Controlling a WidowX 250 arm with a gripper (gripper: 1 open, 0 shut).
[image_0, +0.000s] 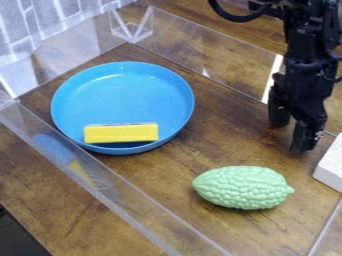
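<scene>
A black robot gripper (293, 128) hangs low over the wooden surface at the right, its fingertips near the board; whether it holds anything is hard to tell. A blue plate (127, 95) at the left holds a yellow block (120, 133) near its front. A green bumpy bitter melon (243, 188) lies on the wood at the lower middle, in front of the gripper and apart from it.
Clear plastic walls surround the wooden workspace (160, 210). A white object (331, 168) sits at the right edge beside the gripper. The middle between plate and gripper is bare wood.
</scene>
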